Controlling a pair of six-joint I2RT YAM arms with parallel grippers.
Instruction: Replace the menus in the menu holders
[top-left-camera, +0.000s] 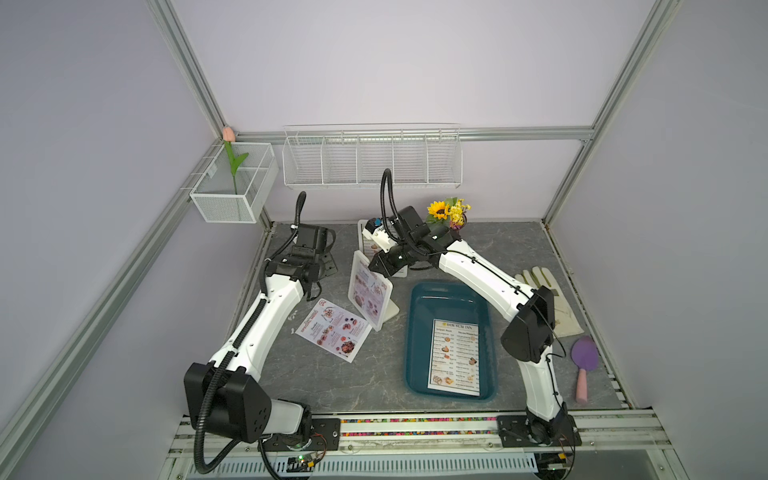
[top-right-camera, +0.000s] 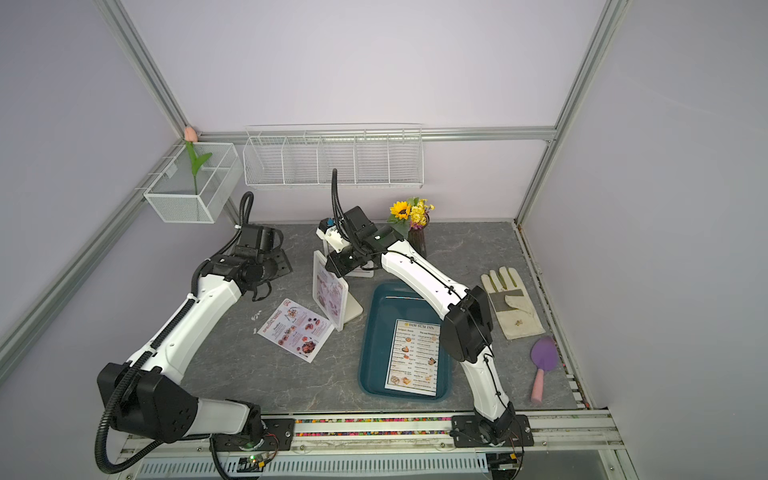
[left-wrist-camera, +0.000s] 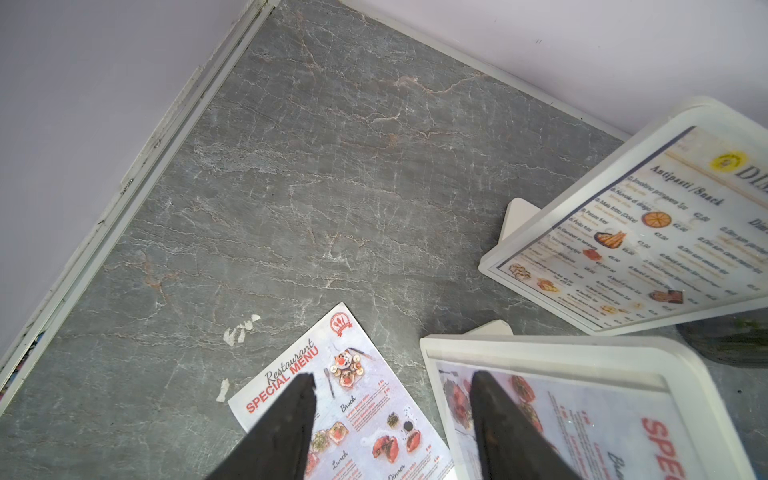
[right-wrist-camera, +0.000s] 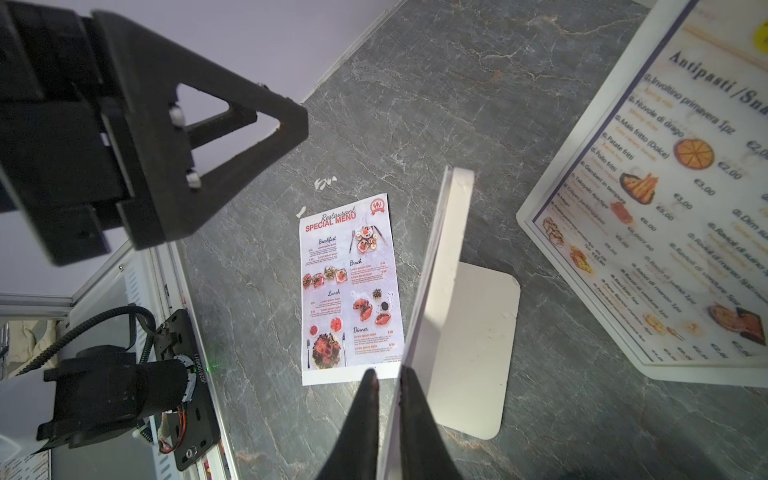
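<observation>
The front menu holder (top-left-camera: 370, 296) stands upright and carries a pinkish special-menu sheet. A similar loose sheet, the Special Menu (top-left-camera: 333, 329), lies flat on the table to its left. Behind, a second holder (left-wrist-camera: 632, 232) shows an Antipasti menu. Inside the tray rests a "Dim Sum Inn" sheet (top-left-camera: 454, 356). My right gripper is at the front holder's upper part; its fingers flank the panel's edge with a narrow gap, and whether they press on it is unclear. Above the loose sheet, to the holder's left, my left gripper is open and empty.
The teal tray (top-left-camera: 418, 320) sits right of the holders. A flower vase (top-left-camera: 448, 216) stands at the back. A glove (top-left-camera: 558, 304) and a purple paddle (top-left-camera: 585, 356) lie at the far right. The table's back left is clear.
</observation>
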